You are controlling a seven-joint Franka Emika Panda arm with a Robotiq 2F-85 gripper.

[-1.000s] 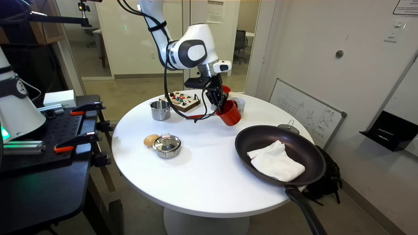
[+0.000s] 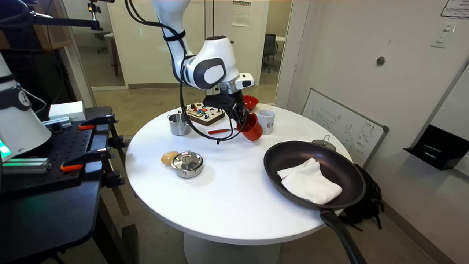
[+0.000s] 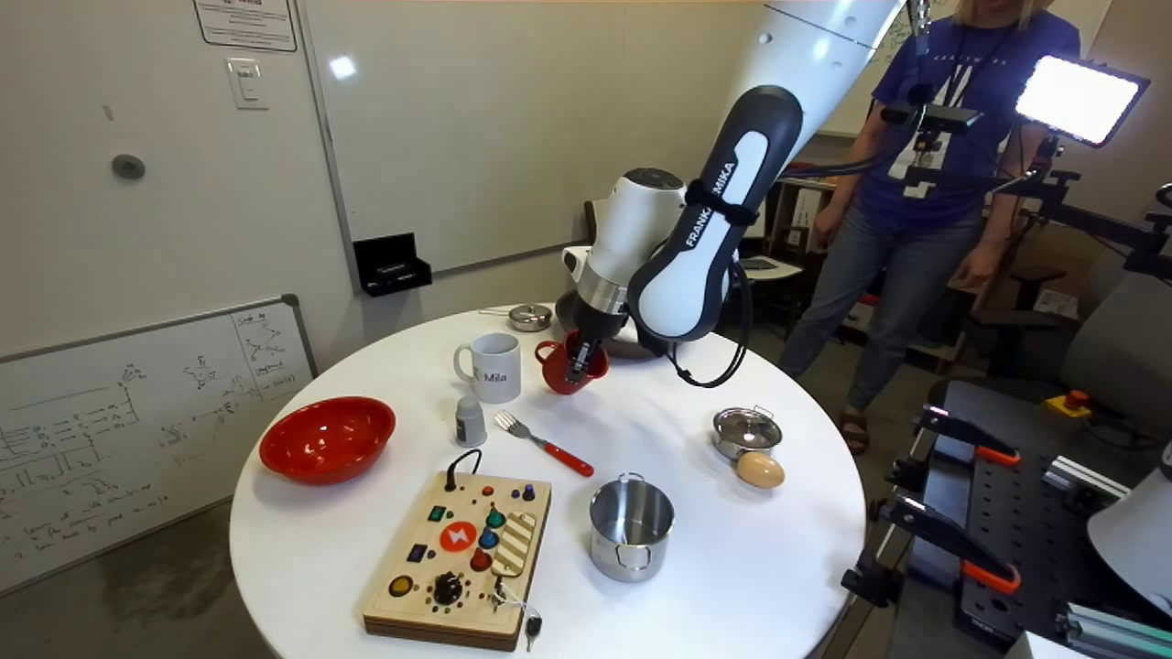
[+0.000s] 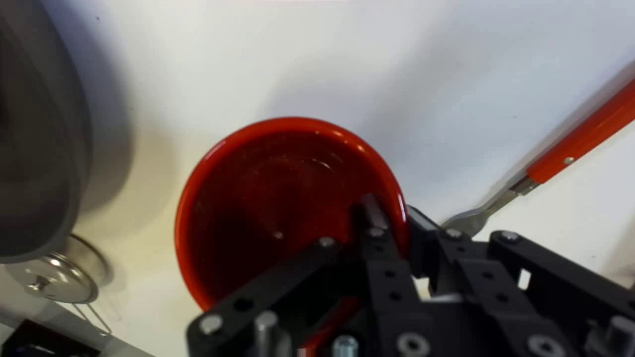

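Note:
My gripper is shut on the rim of a red mug (image 4: 285, 178), one finger inside its wall and the other outside. The mug's mouth faces the camera in the wrist view, and its inside looks empty. Exterior view 1 shows the red mug (image 2: 251, 127) tilted below the gripper (image 2: 242, 124), in front of the white mug (image 2: 266, 121). From exterior view 2, its handle (image 3: 545, 351) points toward the white mug. Whether its base touches the table cannot be told.
A red-handled fork (image 3: 560, 454), grey shaker (image 3: 470, 421), red bowl (image 3: 327, 439) and button board (image 3: 461, 560) lie nearby. A steel pot (image 3: 632, 527) stands apart. The large pan (image 2: 314, 173) holds a white cloth (image 2: 312, 182). The table's front middle (image 2: 233, 198) is bare.
In exterior view 1, the arm has come lower and shifted left, carrying the red mug slightly left with it. More of the white mug shows now. The pan and lidded pot have stayed put.

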